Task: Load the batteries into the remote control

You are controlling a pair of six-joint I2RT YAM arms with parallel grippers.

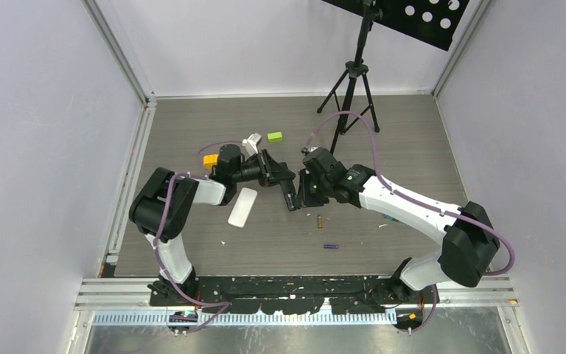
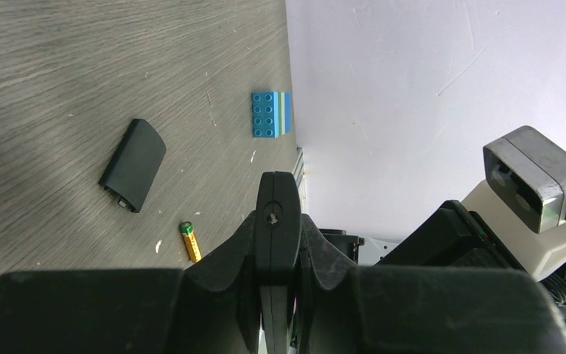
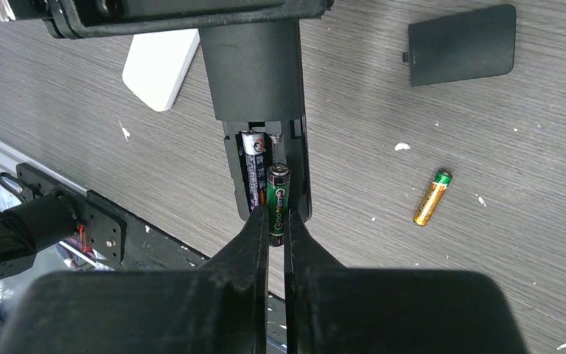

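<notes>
My left gripper (image 1: 281,175) is shut on the black remote (image 3: 254,74), held above the table with its battery compartment up. In the right wrist view a silver-and-purple battery (image 3: 255,166) lies in one side of the compartment. My right gripper is shut on a green battery (image 3: 278,188), held over the lower part of that compartment, beside the other battery. The battery cover (image 2: 133,162) lies on the table. A yellow battery (image 3: 432,198) lies loose nearby, and a purple battery (image 1: 331,246) lies nearer the front edge.
A white flat object (image 1: 242,207) lies left of centre. A green block (image 1: 275,137), a yellow block (image 1: 209,161) and blue blocks (image 2: 264,114) lie around the table. A black stand (image 1: 351,81) rises at the back right.
</notes>
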